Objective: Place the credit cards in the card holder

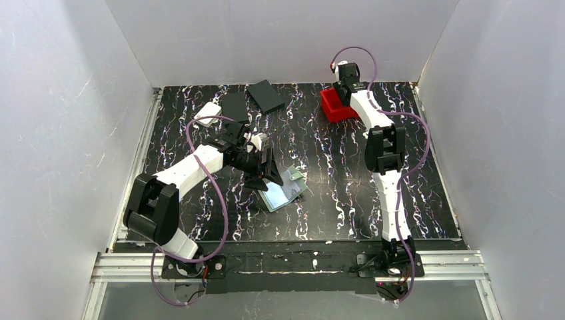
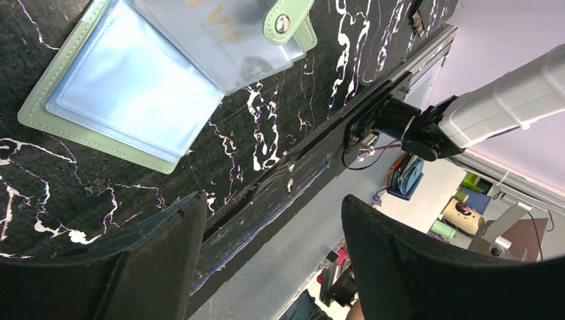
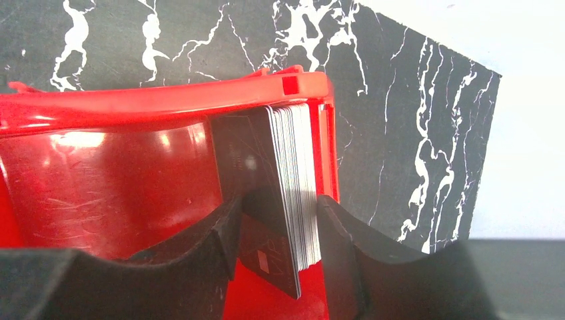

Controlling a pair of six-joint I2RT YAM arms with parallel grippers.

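Observation:
The pale green card holder (image 1: pixel 294 199) lies unfolded on the table, with light blue pockets and a snap strap. In the left wrist view its clear sleeve (image 2: pixel 220 33) shows faint gold marks. My left gripper is open beside the holder, nothing between its fingers. A stack of credit cards (image 3: pixel 293 153) stands on edge inside one end of the red box (image 3: pixel 133 107), white edges up, a dark card (image 3: pixel 243 147) on its near face. My right gripper reaches into the box, one finger on each side of the stack; how firmly they press is unclear.
Two dark flat pieces, one (image 1: pixel 234 107) beside the other (image 1: pixel 266 97), and a small white box (image 1: pixel 208 113) lie at the back left. The marble table (image 1: pixel 326 180) between the holder and the red box is clear. A wall stands close behind the red box.

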